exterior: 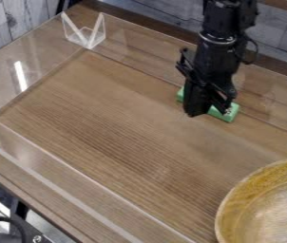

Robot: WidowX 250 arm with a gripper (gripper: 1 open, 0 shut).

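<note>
The black gripper (192, 104) hangs low over the upper right of the wooden surface, shut, with nothing visible between its fingers. A small green object (218, 112) lies on the wood just behind it, partly hidden by the gripper and touching or very near it; I cannot tell which.
A large yellow bowl (267, 209) fills the lower right corner. A clear plastic piece (86, 30) stands at the back left. The left and middle of the wooden surface (95, 133) are bare. Black cables lie at the lower left edge.
</note>
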